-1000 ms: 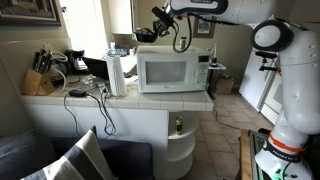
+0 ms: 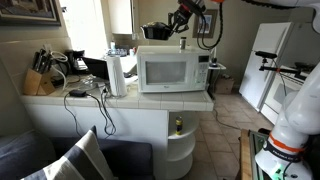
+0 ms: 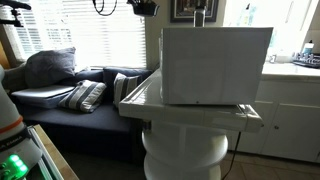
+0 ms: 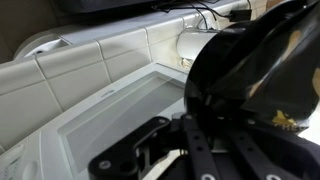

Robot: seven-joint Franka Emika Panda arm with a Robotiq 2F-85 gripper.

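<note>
A glossy black bowl-like piece (image 4: 245,55) with a printed packet inside it fills the upper right of the wrist view. My gripper is shut on its edge; the fingertips are partly lost against the dark surface. In exterior view 1 the same dark piece (image 2: 155,31) hangs in the air above the white microwave (image 2: 175,70), with the gripper (image 2: 170,24) just right of it. Only the low end of the gripper (image 3: 146,8) shows at the top of exterior view 2.
A small canister (image 2: 182,43) stands on top of the microwave. Left of it on the tiled counter (image 2: 60,99) are a paper towel roll (image 2: 116,76), cables and a knife block (image 2: 40,82). A dark sofa (image 3: 95,115) with cushions lies below.
Over the last second the arm has swung mostly sideways. The gripper and the black piece have shifted slightly up and to the right, still together.
</note>
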